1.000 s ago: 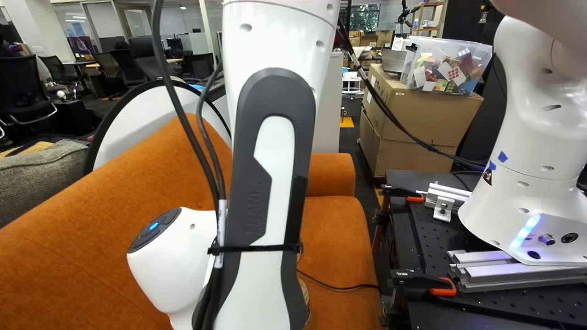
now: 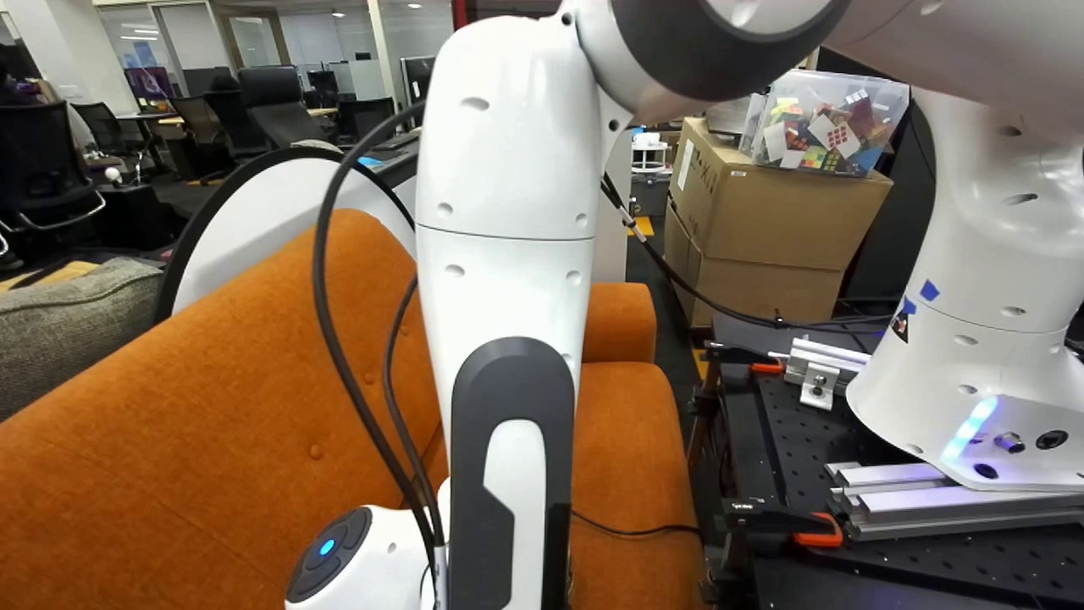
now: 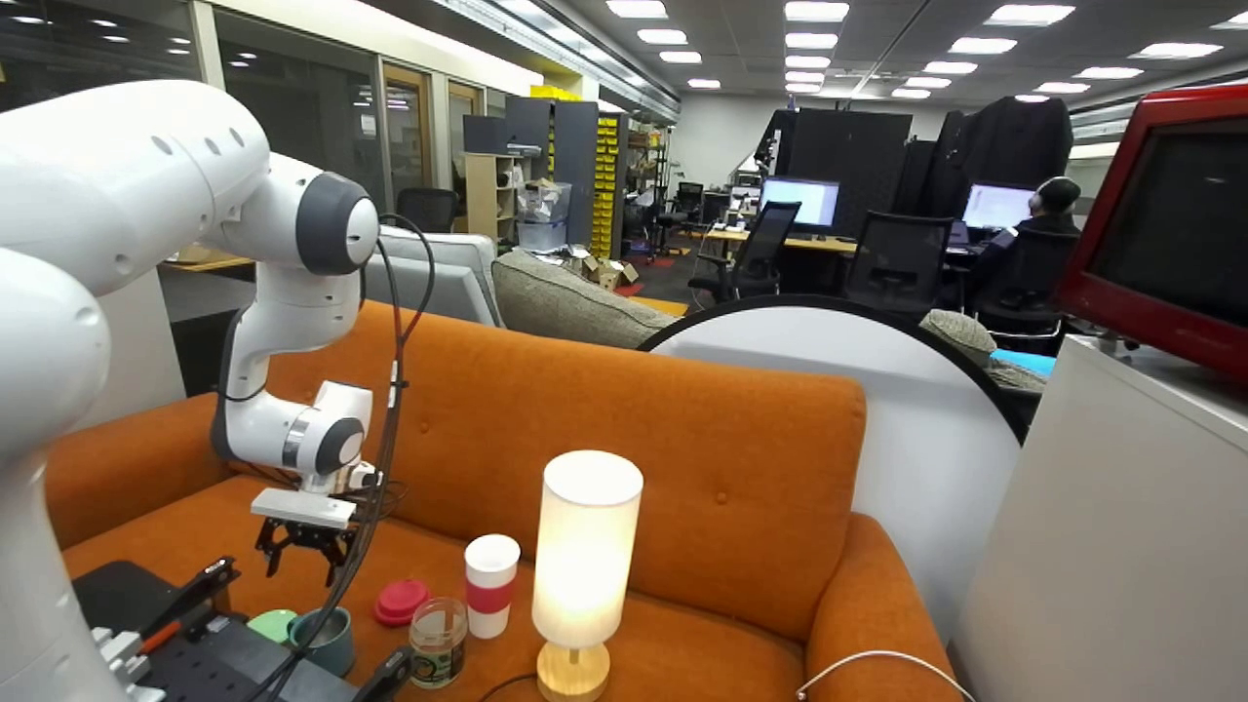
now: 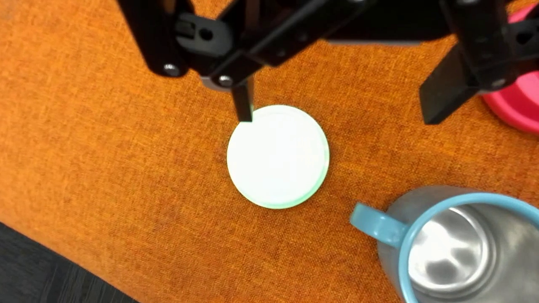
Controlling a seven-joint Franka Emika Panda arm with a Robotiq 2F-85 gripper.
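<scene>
My gripper is open over the orange sofa seat, its two black fingers wide apart with nothing between them. In the wrist view a pale green round lid (image 4: pixel 278 157) lies flat on the seat, its upper left edge partly covered by the left finger. To the lower right stands a blue mug (image 4: pixel 377 224) with a steel inside, its handle pointing at the lid. Part of a pink lid (image 4: pixel 515 108) shows at the right edge. The second exterior view shows the gripper (image 3: pixel 302 568) above the seat, behind the green lid (image 3: pixel 273 625) and mug (image 3: pixel 335 645).
Beside the mug stand a glass jar (image 3: pixel 438 643), a white cup with a pink band (image 3: pixel 491 585) and a lit lamp (image 3: pixel 587 550). The sofa backrest (image 3: pixel 702 445) rises behind. Black cables (image 3: pixel 380 480) hang along the arm. Open seat lies left of the green lid.
In the first exterior view the arm has come down; its forearm and the white wrist part sit lower, the wrist also farther right. Gripper and objects are out of sight in both frames.
</scene>
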